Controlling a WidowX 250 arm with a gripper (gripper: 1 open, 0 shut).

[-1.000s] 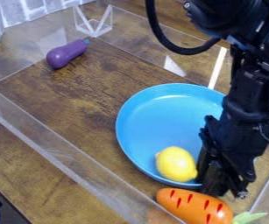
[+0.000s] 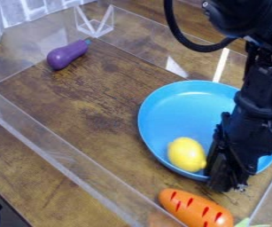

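My black gripper is low at the right side of a blue plate, its fingers down near the plate's lower right rim; whether it is open or shut is hard to make out. A yellow lemon-like object lies in the plate, just left of the gripper. An orange toy carrot lies below the plate, near the bottom edge.
A purple eggplant lies at the upper left. Clear plastic walls run along the left and back. The wooden surface between the eggplant and the plate is bare.
The gripper has moved slightly right. The blue plate has shifted to the right with it, and the lemon moved right and up a little.
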